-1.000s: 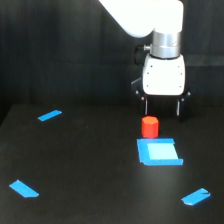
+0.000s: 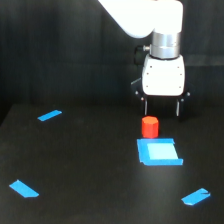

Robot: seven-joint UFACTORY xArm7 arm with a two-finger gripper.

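Note:
A small red block (image 2: 150, 127) stands on the black table, just behind a white square edged with blue tape (image 2: 145, 158). Above and slightly behind the block hangs my gripper (image 2: 162, 112), pointing down from the white arm. Its two thin dark fingers (image 2: 145, 106) are spread wide, with nothing held between them. The block lies below the left finger's side of the gap, apparently apart from the fingers.
Strips of blue tape lie at the back left (image 2: 50, 115), the front left (image 2: 24, 188) and the front right (image 2: 196, 197). Bare black table (image 2: 80, 150) fills the left and middle. A dark backdrop hangs behind.

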